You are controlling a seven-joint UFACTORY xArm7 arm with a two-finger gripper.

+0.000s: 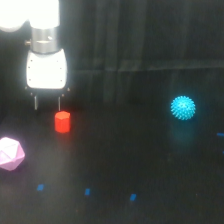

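Note:
Near the left edge of the camera view, my white gripper (pixel 47 105) points downward with its two thin fingers spread apart. Nothing shows between them. A small red block (pixel 62 122), six-sided and flat at the top, stands on the dark table just below the right-hand finger in the picture. Whether that finger touches it or is only in line with it, I cannot tell. At the lower left lies a pink faceted ball (pixel 11 153). Far to the right is a spiky light-blue ball (pixel 182 108).
Small blue marks dot the black table (pixel 110 160) toward the front, and another is at the right edge. A dark curtain (pixel 130 50) hangs behind. Between the red block and the spiky ball the table is clear.

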